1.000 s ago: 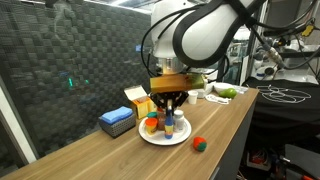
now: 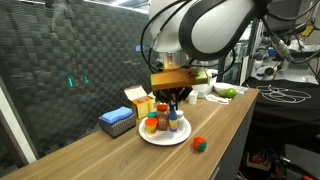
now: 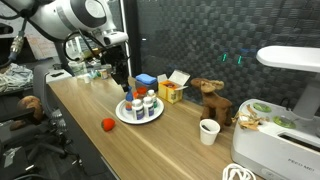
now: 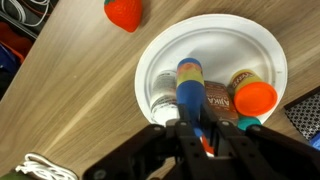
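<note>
My gripper (image 2: 173, 103) points down over a white plate (image 2: 152, 137) on the wooden table. It is shut on a blue bottle (image 4: 189, 85) with an orange band, seen between the fingers in the wrist view. In exterior view 1 the blue bottle (image 2: 173, 121) is over the plate's right part; whether its base touches the plate is hard to tell. Beside it on the plate are an orange-lidded jar (image 4: 254, 97), a clear white-capped bottle (image 4: 164, 92) and other small bottles. The gripper partly hides this group in the wrist view.
A red strawberry-like item (image 2: 199, 144) lies on the table near the plate. Behind the plate are a blue box (image 2: 117, 121) and a yellow carton (image 2: 140, 101). In exterior view 2, a brown toy animal (image 3: 213, 101) and a white cup (image 3: 208, 131) stand apart. The table's near left is clear.
In exterior view 1, my gripper and the blue bottle have shifted slightly right, and the bottle appears a little higher. The other items look unmoved.
</note>
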